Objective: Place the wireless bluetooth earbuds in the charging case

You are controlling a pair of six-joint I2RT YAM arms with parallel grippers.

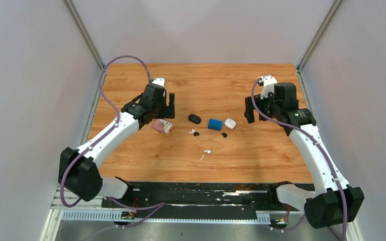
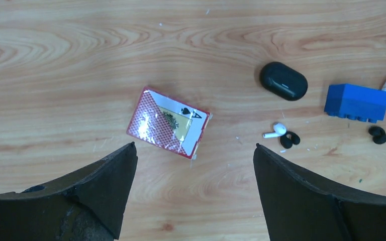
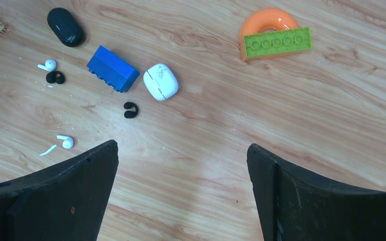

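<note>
Two closed cases rest on the table: a black one (image 1: 194, 119) and a white one (image 3: 161, 82), the white one just beside a blue block. A white earbud (image 2: 279, 129) lies against a black earbud (image 2: 290, 139). Another black earbud (image 3: 131, 110) sits in front of the blue block, and a second white earbud (image 3: 67, 142) is nearer the front. My left gripper is open above the table, left of the black case. Well to the right of the white case, my right gripper hangs open and empty.
The blue block (image 1: 214, 124) stands between the cases. A card box (image 2: 170, 123) lies below the left gripper. An orange ring with a green block (image 3: 277, 43) shows in the right wrist view. The table's front middle is mostly clear.
</note>
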